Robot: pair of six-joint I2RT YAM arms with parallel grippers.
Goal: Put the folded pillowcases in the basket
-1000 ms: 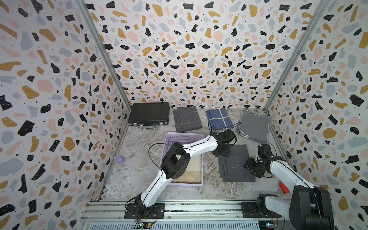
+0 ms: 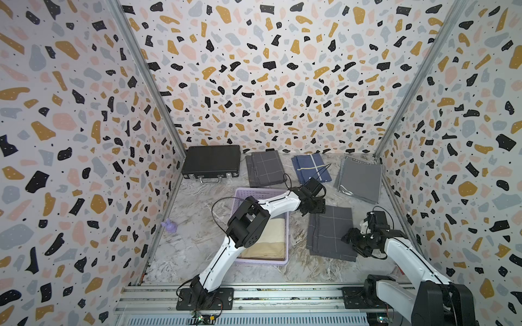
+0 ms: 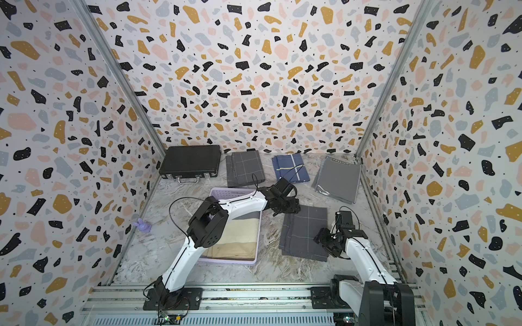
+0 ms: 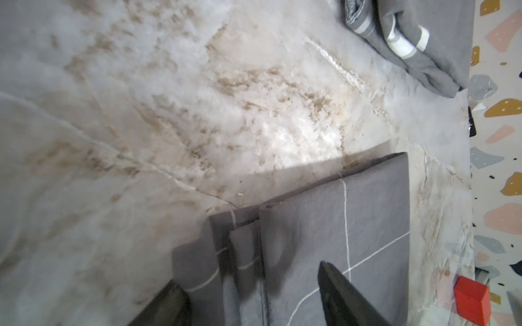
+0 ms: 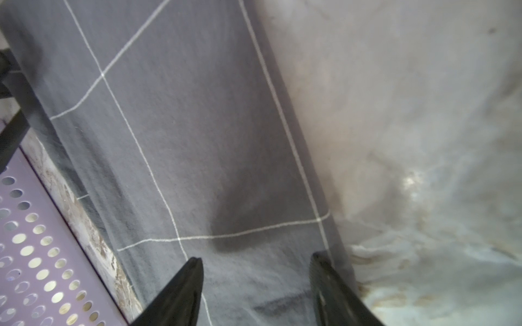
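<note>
The dark grey folded pillowcase point(image 2: 332, 232), with thin white lines, lies on the marble table right of the lilac basket point(image 2: 288, 239). At its far left corner is my left gripper point(image 2: 313, 212); in the left wrist view its fingers point(image 4: 342, 296) stand apart over the folded layers, and contact is hard to judge. My right gripper point(image 2: 352, 239) is at the cloth's right side, open, with the cloth below and between its fingers. The basket holds cream and tan folded cloths point(image 2: 269, 239), partly hidden by the left arm.
Along the back are a black case point(image 2: 211, 160), a grey checked cloth point(image 2: 267, 167), a blue cloth point(image 2: 311, 168) and a plain grey cloth point(image 2: 361, 179). A small purple object point(image 2: 169, 225) sits far left. The table left of the basket is mostly bare.
The pillowcase has shifted slightly left, towards the basket. Both grippers have moved a little left too, the left one also slightly away from the front.
</note>
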